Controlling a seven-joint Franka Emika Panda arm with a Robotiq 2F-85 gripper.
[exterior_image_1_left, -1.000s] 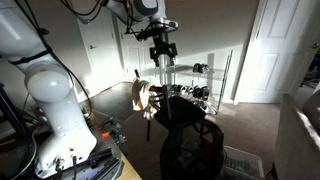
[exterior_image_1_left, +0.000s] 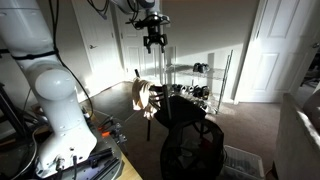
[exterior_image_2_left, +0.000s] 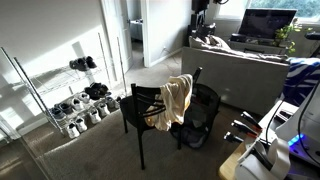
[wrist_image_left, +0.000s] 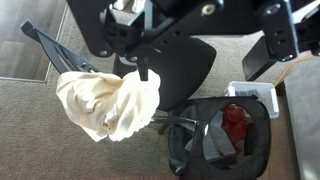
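Note:
A cream cloth (exterior_image_1_left: 140, 95) is draped over the backrest of a black chair (exterior_image_1_left: 185, 113). It also hangs there in exterior view 2 as a pale cloth (exterior_image_2_left: 177, 100), and the wrist view looks down on the bunched cloth (wrist_image_left: 108, 103). High above the chair and cloth is my gripper (exterior_image_1_left: 155, 45), pointing down, open and holding nothing. In the wrist view the gripper overlaps the cloth's upper edge, but the exterior views show them well apart.
A black mesh hamper (exterior_image_1_left: 192, 158) stands near the chair; red and grey clothes (wrist_image_left: 234, 123) lie inside it. Beside it is a white bin (wrist_image_left: 254, 92). A shoe rack (exterior_image_2_left: 70, 85) lines the wall. Open carpet lies at the right of exterior view 1.
In exterior view 1 my gripper has shifted left and slightly up over the last second. The cloth, chair and hamper have not moved.

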